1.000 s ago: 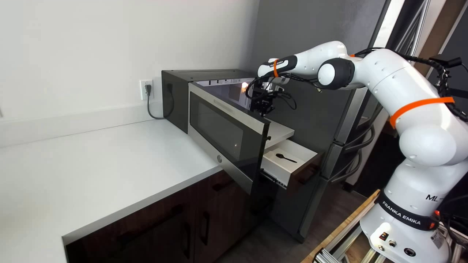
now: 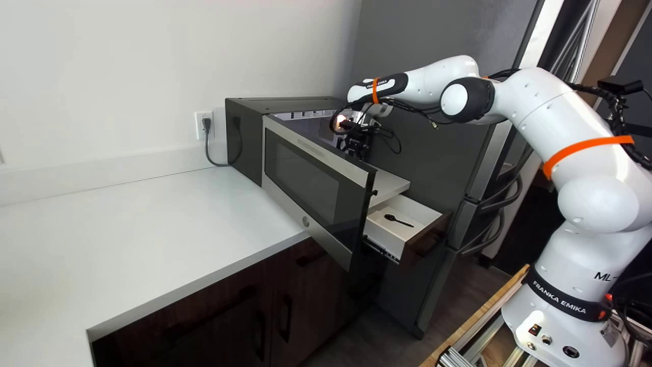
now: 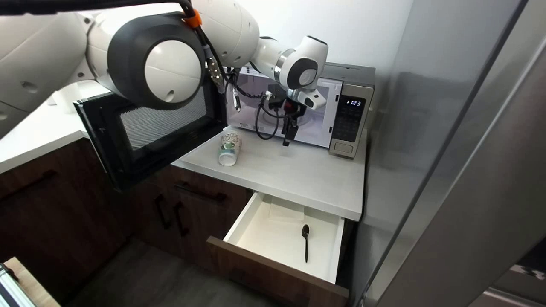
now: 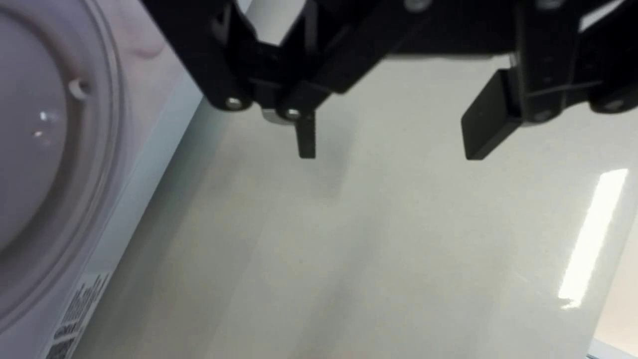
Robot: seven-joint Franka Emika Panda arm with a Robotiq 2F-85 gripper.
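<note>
In the wrist view my gripper is open, its two dark fingers well apart with only bare counter between them. From the second exterior view, the gripper (image 3: pixel 287 139) hangs over the counter just in front of the microwave cavity. The microwave (image 3: pixel 353 117) has its door (image 3: pixel 164 123) swung wide, and its glass turntable (image 4: pixel 36 137) shows at the left of the wrist view. A patterned paper cup (image 3: pixel 230 148) lies on the counter to the left of the gripper, apart from it. Below, a black spoon (image 3: pixel 306 240) rests in the pulled-out drawer (image 3: pixel 279 263).
The open door juts past the counter's front edge on the left. A tall grey refrigerator (image 3: pixel 440 128) closes off the right side. The white counter (image 3: pixel 307 169) is clear right of the cup. On the far side of the door stretches another empty worktop (image 2: pixel 153 244).
In exterior view 1 my arm's wrist and gripper have shifted left and slightly farther toward the microwave. Door, drawer and spoon look the same.
</note>
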